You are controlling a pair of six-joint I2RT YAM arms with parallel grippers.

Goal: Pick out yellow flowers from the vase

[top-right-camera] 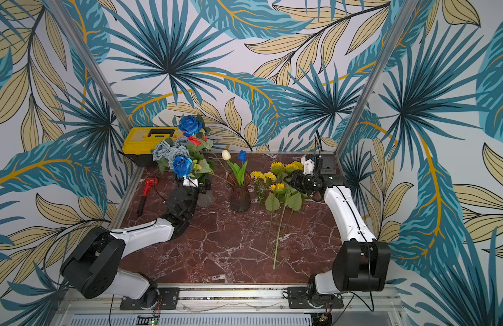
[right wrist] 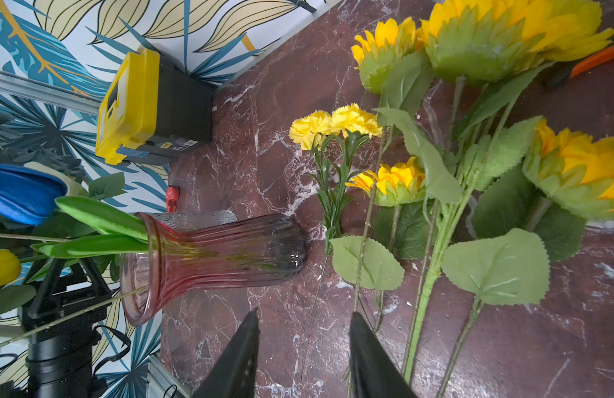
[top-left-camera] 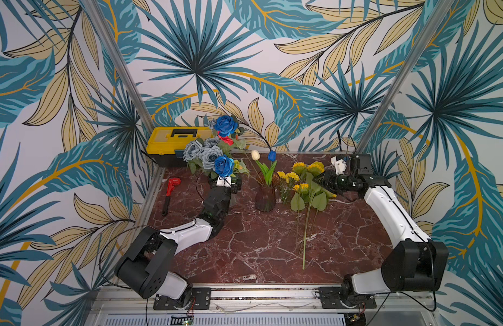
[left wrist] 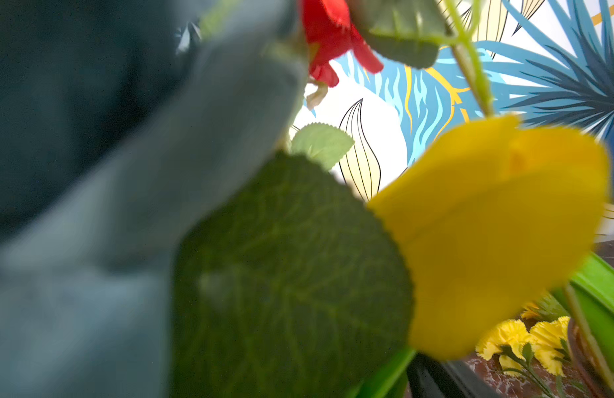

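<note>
A yellow tulip [left wrist: 492, 232] fills much of the left wrist view, beside a dark leaf and blurred grey-blue petals. In the right wrist view my left gripper is close to that tulip, its fingers apart; whether a stem passes between them is unclear. The clear vase [top-right-camera: 206, 198] holding roses stands just beyond this gripper. Yellow sunflowers [right wrist: 479, 39] and small yellow carnations [right wrist: 333, 126] lie on the table, outside the vases. Over their stems my right gripper is open, with nothing visibly gripped.
A reddish glass vase [top-left-camera: 265, 198] with white and blue tulips stands mid-table. Blue and grey roses [top-left-camera: 210, 156] crowd the left gripper. Behind them is a yellow toolbox [top-left-camera: 172, 142], and a red-and-black tool [top-left-camera: 170, 193] lies at left. The front of the table is mostly bare.
</note>
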